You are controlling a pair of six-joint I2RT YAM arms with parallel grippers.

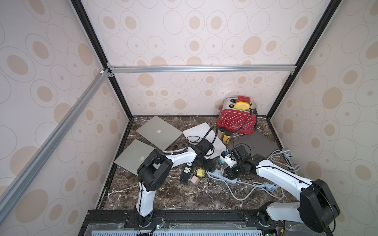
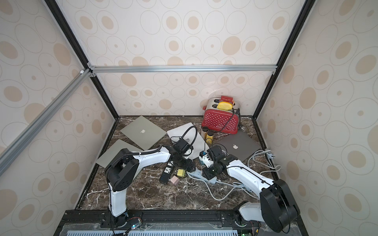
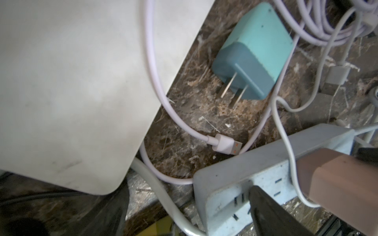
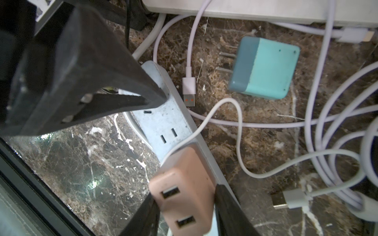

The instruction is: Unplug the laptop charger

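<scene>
A pink charger block (image 4: 183, 192) is plugged into the pale blue power strip (image 4: 173, 127), its two USB ports facing up. My right gripper straddles this block, one finger on each side and close to it; whether they press on it I cannot tell. At the strip's other end, my left gripper stands open, holding nothing, with one finger (image 3: 271, 212) in front of the strip's sockets. A teal charger (image 4: 271, 66) lies loose on the marble table, its prongs bare. Beside the strip lies a white USB plug (image 3: 226, 144) on its cable.
A white cable (image 4: 236, 133) crosses the strip right by the pink block. Behind lies a silver laptop (image 3: 78, 78). A yellow block (image 1: 201, 173), a small pink block (image 1: 194, 180) and a black remote-like strip (image 1: 185, 175) lie to the left. The front table is mostly clear.
</scene>
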